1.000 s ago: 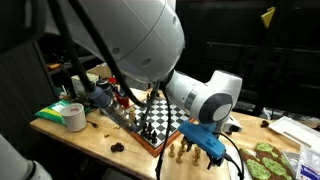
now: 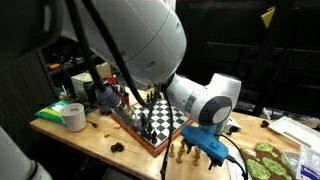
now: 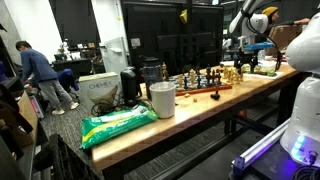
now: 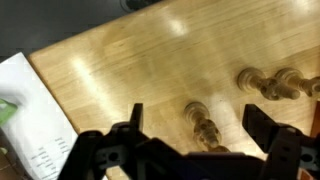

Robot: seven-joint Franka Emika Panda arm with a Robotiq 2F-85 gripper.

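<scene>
In the wrist view, my gripper is open above the wooden table. A brown wooden chess piece (image 4: 204, 127) shows in the gap between its spread fingers, with nothing gripped. Two more brown pieces (image 4: 265, 84) stand to the right, near the right finger. From the side, my blue-and-white wrist (image 2: 205, 140) hangs low beside the tan pieces (image 2: 181, 153) in front of the chessboard. The fingertips are hard to make out there.
The chessboard (image 2: 157, 137) with dark pieces is left of my wrist. A white mug (image 2: 73, 117) and green bag (image 3: 118, 124) lie farther along the table. White paper (image 4: 38, 125) borders the wrist view's left side. A green-brown tray (image 2: 262, 162) is to the right.
The arm has shifted only slightly over the last second. No piece visibly moves.
</scene>
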